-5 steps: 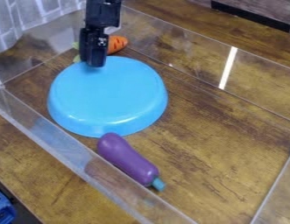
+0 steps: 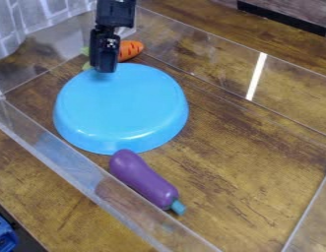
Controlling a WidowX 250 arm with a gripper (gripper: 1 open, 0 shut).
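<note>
My black gripper [image 2: 104, 55] reaches down from the top at the back left, just over the far rim of an upturned blue round dish or lid [image 2: 120, 110]. An orange carrot [image 2: 130, 49] lies just right of and behind the gripper. The fingers are small and dark, so I cannot tell whether they are apart or hold anything. A purple eggplant toy [image 2: 142, 179] lies in front of the blue dish.
Clear plastic walls run along the left side and lower left of the wooden surface. A blue object [image 2: 1, 234] sits at the lower left corner, outside the wall. The right side of the surface is clear.
</note>
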